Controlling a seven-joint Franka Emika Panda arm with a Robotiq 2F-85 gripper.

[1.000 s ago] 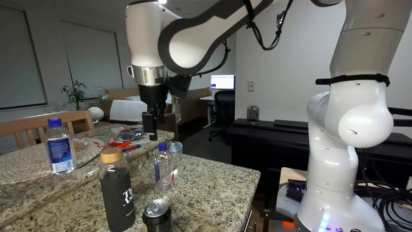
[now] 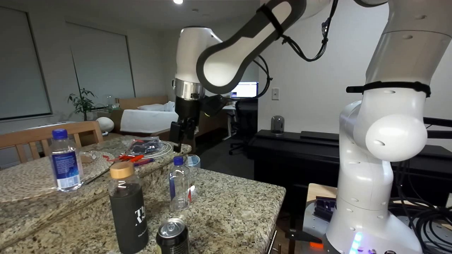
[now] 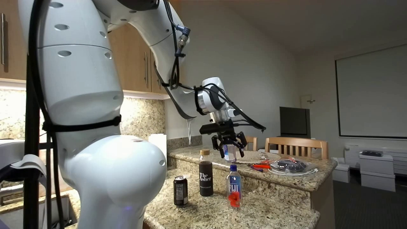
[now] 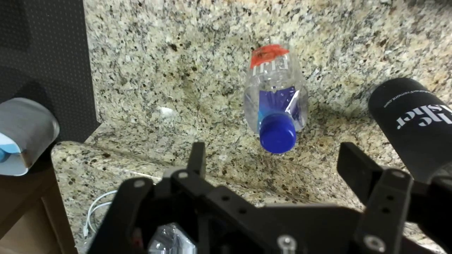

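Observation:
My gripper is open above the counter, its two black fingers wide apart and nothing held between them. Below it, a clear plastic bottle [image 2: 179, 188] with a blue cap stands upright on the lower granite counter. Seen from the wrist, that bottle's blue cap [image 4: 278, 133] appears just beyond the gap between the fingertips, nearer the left-right middle of the view. In the second exterior view the gripper [image 3: 231, 149] hangs higher than the FIJI bottle [image 3: 234, 187], clear of it.
A dark bottle with a wooden cap [image 2: 128, 207] and a black can [image 2: 172, 237] stand close by. On the raised ledge are another blue-capped bottle [image 2: 66, 161] and cables in plastic [image 3: 292, 166]. Bare counter [image 2: 237, 203] lies to the right in the first exterior view.
In the first exterior view, the arm's wrist and gripper have shifted right and the wrist sits lower. The bottles and can stay where they were.

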